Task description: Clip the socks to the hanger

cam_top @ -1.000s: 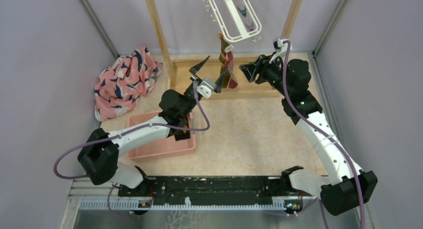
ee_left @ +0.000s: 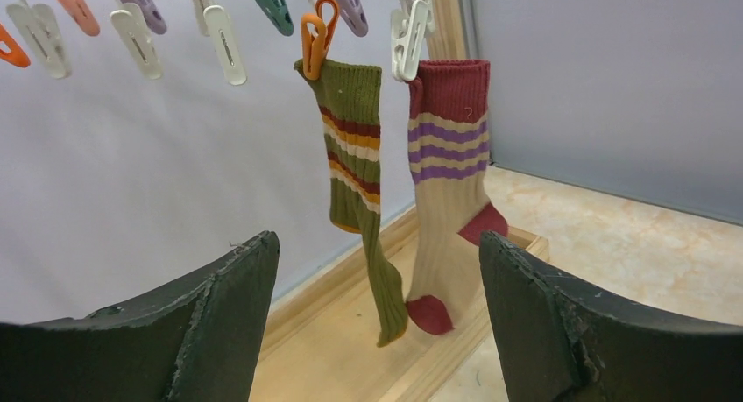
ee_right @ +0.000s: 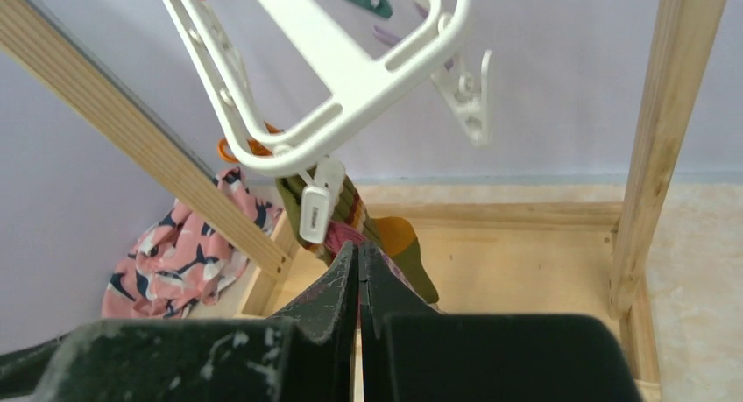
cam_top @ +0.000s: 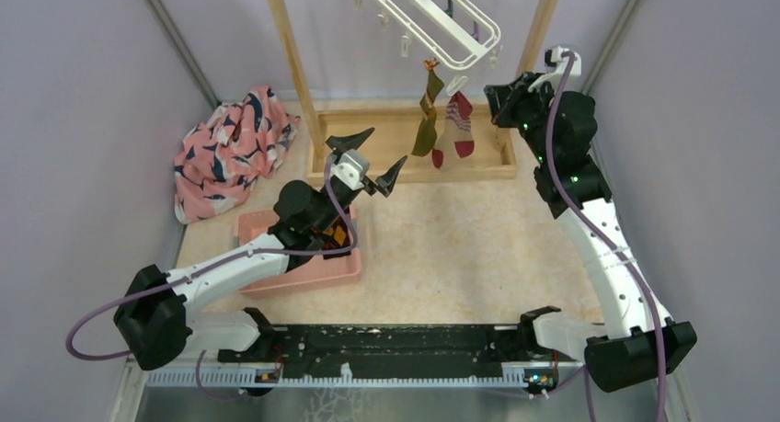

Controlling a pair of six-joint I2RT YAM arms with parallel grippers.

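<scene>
Under the white hanger (cam_top: 487, 45) a green striped sock (ee_left: 350, 130) hangs at an orange clip (ee_left: 313, 47), and a cream sock with red and purple (ee_left: 447, 148) at a white clip (ee_left: 407, 38). My left gripper (cam_top: 382, 160) is open, empty, left of and below the socks. My right gripper (cam_top: 497, 105) is shut, nothing showing between its fingers, right of the socks and facing the hanger's end.
The hanger hangs between wooden posts (cam_top: 543, 22) on a wooden tray base (cam_top: 368, 119). A pink bin (cam_top: 303, 279) lies under my left arm, a patterned cloth (cam_top: 230, 155) at back left. The front middle is clear.
My left gripper has drawn back leftward, away from the socks. My right arm has moved rightward and up. The hanger and hanging socks have swung to the right.
</scene>
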